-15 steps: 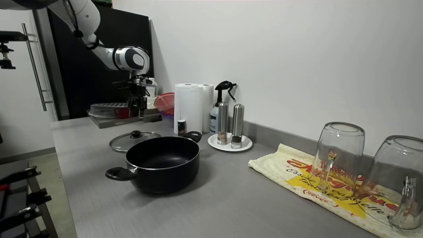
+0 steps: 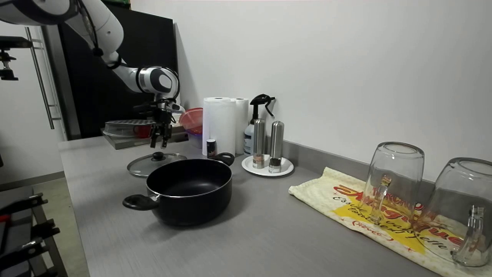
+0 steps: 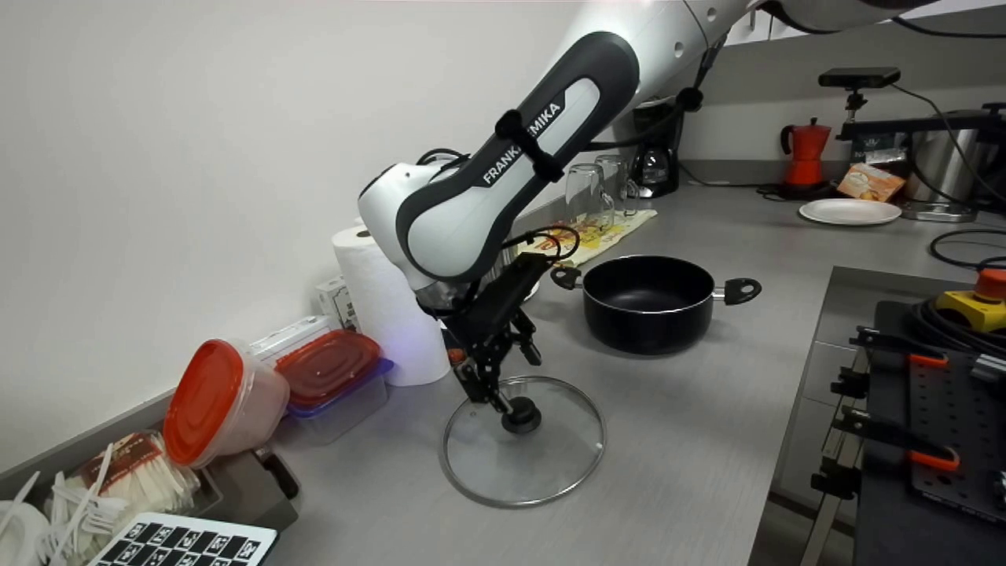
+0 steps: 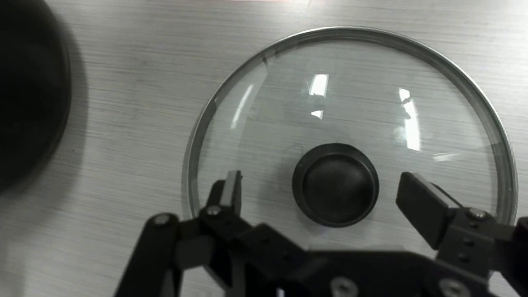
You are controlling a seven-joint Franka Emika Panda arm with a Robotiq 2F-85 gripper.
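A glass lid point(image 3: 566, 453) with a metal rim and a black knob point(image 4: 336, 185) lies flat on the counter. Over it hangs my gripper, fingers open; in the wrist view the knob appears between the two fingers, nearer the right one, and neither touches it. Seen from exterior view 1, the fingertips are just above the knob's height. A black two-handled pot point(image 2: 189, 194) stands uncovered and empty beside the lid, and part of its dark side point(image 4: 29, 99) shows at the wrist view's left edge.
Paper towel rolls point(image 2: 219, 124), a spray bottle point(image 2: 249, 136) and a white plate point(image 2: 266, 171) with two grinders line the wall. Food containers point(image 3: 330, 377) sit behind the lid. Two glass mugs point(image 2: 394, 184) rest on a cloth. Bare counter lies in front of the pot.
My gripper has come down toward the lid's knob, shifting slightly in exterior view 1. The lid and pot have stayed where they were.
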